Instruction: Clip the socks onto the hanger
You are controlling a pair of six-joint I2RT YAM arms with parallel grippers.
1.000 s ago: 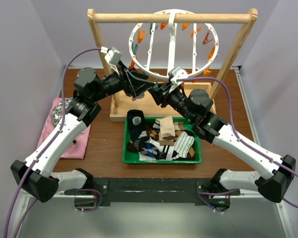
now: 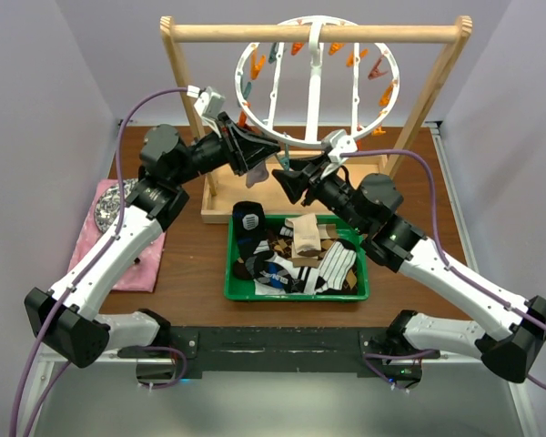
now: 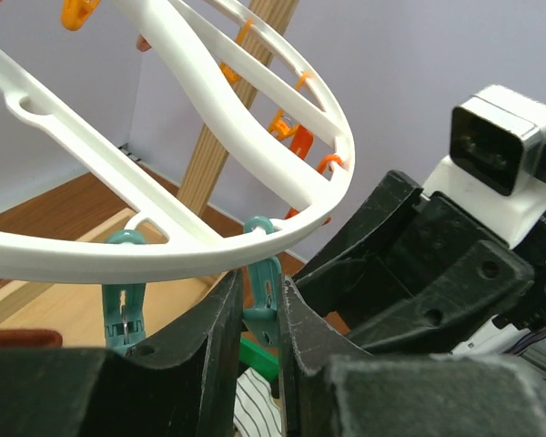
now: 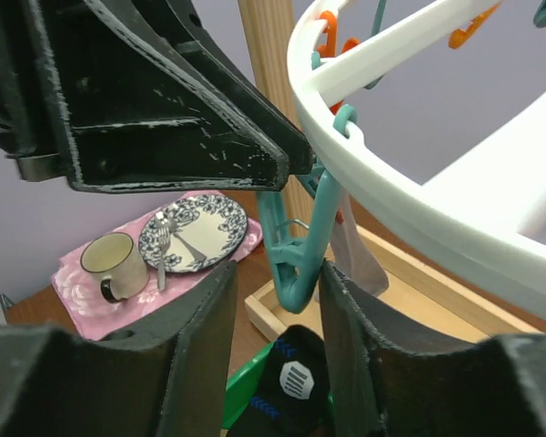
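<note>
My left gripper (image 2: 266, 155) is shut on a teal clip hanging from the white ring hanger (image 2: 314, 141); in the right wrist view its black fingers hold that clip's upper part. A light grey sock (image 2: 257, 175) hangs just below, partly hidden behind the clip (image 4: 300, 273). My right gripper (image 2: 287, 177) is just right of and below the clip, part open, with the clip between or just beyond its fingertips in its wrist view. Whether the sock is caught in the clip I cannot tell.
A green bin (image 2: 362, 278) of socks sits below. The wooden stand (image 2: 419, 100) frames the hanger. A pink cloth (image 2: 136, 273) with a plate and mug lies at left.
My right gripper has drawn toward the front and slightly right from the clip. The left gripper has shifted slightly; the sock's visible length below it changes.
</note>
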